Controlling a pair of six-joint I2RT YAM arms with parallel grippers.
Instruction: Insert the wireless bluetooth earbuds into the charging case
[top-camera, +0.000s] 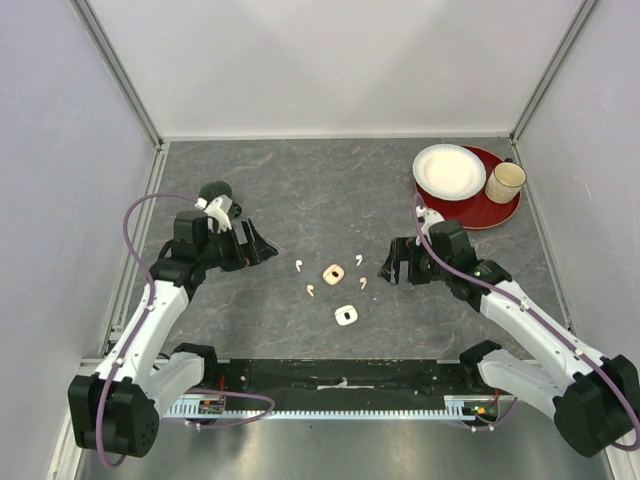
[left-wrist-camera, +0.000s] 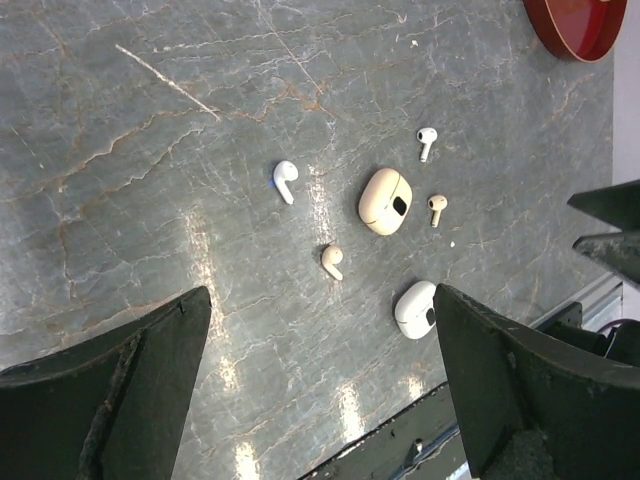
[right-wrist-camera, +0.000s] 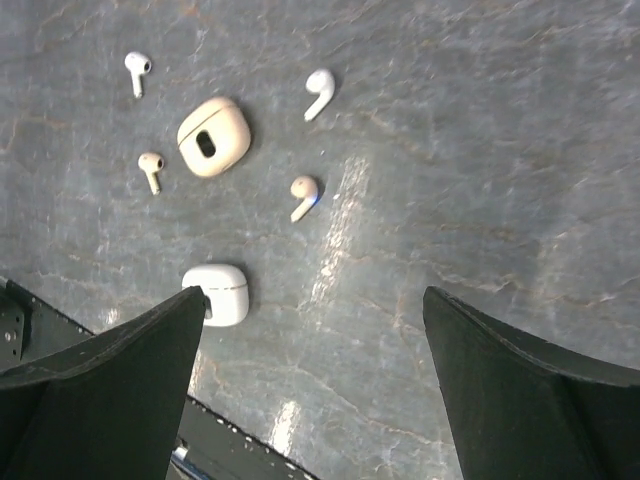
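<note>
A beige charging case (top-camera: 333, 274) and a white charging case (top-camera: 346, 315) lie apart on the grey table. Two white earbuds and two beige ones are loose around the beige case. In the left wrist view, one white earbud (left-wrist-camera: 285, 182) and one beige earbud (left-wrist-camera: 332, 262) lie on the near side, the other white earbud (left-wrist-camera: 427, 142) and beige earbud (left-wrist-camera: 437, 209) beyond the case. My left gripper (top-camera: 272, 252) is open above the table, left of them. On their right hangs my right gripper (top-camera: 388, 279), also open. Both have nothing between their fingers.
At the back right a red tray (top-camera: 480, 211) carries a white plate (top-camera: 449, 172) and a cream mug (top-camera: 505, 182). A dark round object (top-camera: 215, 190) stands behind the left arm. The back middle of the table is bare.
</note>
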